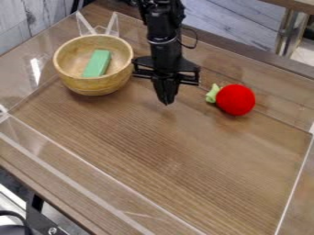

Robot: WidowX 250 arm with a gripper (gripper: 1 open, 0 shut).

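Observation:
My black gripper (164, 79) hangs over the wooden table, between a wooden bowl and a red ball-like object. It looks shut, with nothing visible between its fingers. The wooden bowl (79, 84) at the upper left holds a light green block (95, 62). To the right of the gripper, the red round object (236, 100) rests on the table with a small pale green piece (211, 93) at its left side.
The wide front and middle of the table (160, 165) are clear. A wooden shelf edge (289, 5) juts in at the top right, and a black cable lies at the bottom left corner.

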